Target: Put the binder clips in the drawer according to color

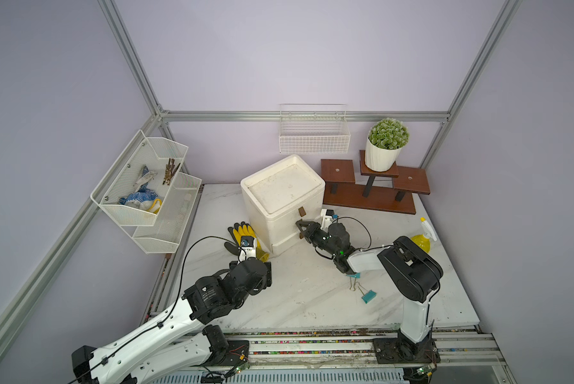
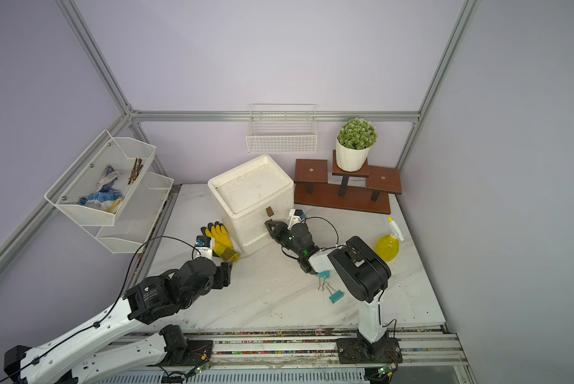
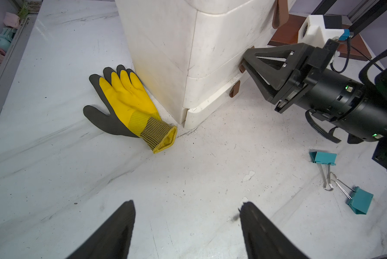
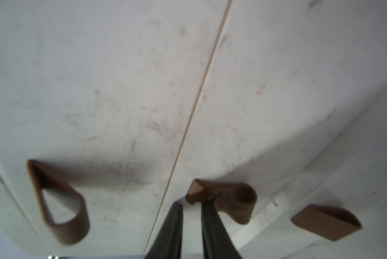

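Two teal binder clips (image 3: 323, 158) (image 3: 360, 200) lie on the table below my right arm, their wire handles meeting. The white drawer cabinet (image 1: 275, 214) stands at the back middle, its middle drawer shut, with no clips showing inside. My right gripper is at that drawer's front. Its fingers are a little apart, and the tips are close to the brown middle pull tab (image 4: 234, 194); contact is unclear. Further left, my left gripper hangs over bare table, open and empty.
A yellow and black glove (image 3: 130, 108) lies beside the cabinet's left side. A brown shelf (image 1: 370, 195) with a potted plant (image 1: 384, 146) stands at the back right, and a yellow spray bottle (image 2: 387, 246) sits on the right. The front middle of the table is clear.
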